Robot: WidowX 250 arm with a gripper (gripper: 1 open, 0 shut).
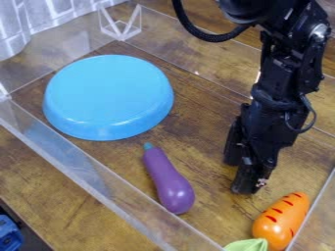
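My black gripper (pixel 249 172) is low over the wooden board at right, its fingertips down at or near the surface. The fingers are dark and overlapping, so whether they are open or shut is unclear. A purple toy eggplant (pixel 169 181) lies left of it, an orange toy carrot (pixel 281 219) below it at lower right.
A blue bowl (pixel 108 98), upside down or a lid, sits upper left. Clear plastic walls (pixel 66 176) border the area. A pale green item (pixel 246 245) lies at the bottom edge. The middle of the board is bare.
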